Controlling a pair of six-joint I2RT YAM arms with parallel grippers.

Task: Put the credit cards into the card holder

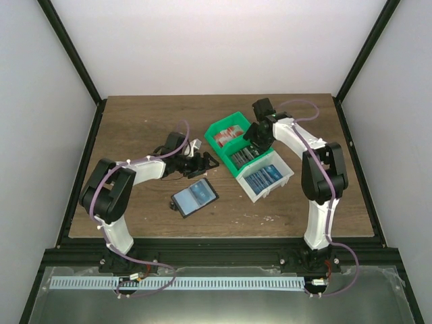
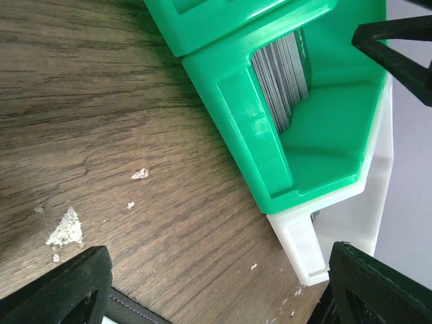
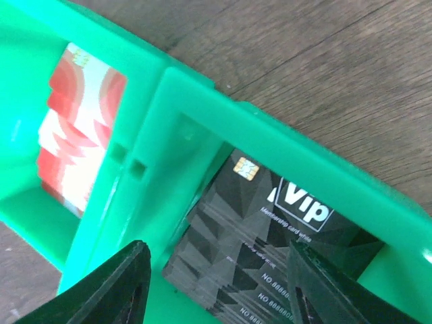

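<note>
In the top view the card holder (image 1: pixel 195 197) lies spread on the table, pale on one side and blue on the other. My left gripper (image 1: pixel 207 165) hovers just behind it, to the left of the bins; the left wrist view shows its fingers (image 2: pixel 64 287) wide apart and empty. Over the middle green bin (image 1: pixel 231 146) is my right gripper (image 1: pixel 255 137). Black "Vip" cards (image 3: pixel 263 236) lie in that bin, below the parted right fingers (image 3: pixel 135 283), with nothing visibly held between them.
Red-and-white cards (image 1: pixel 229 135) fill the back green bin (image 1: pixel 213 127). Blue cards (image 1: pixel 263 178) stand in the white front bin (image 1: pixel 287 167). White worn patches (image 2: pixel 66 228) mark the wood. Bare table surrounds the holder on its left and front.
</note>
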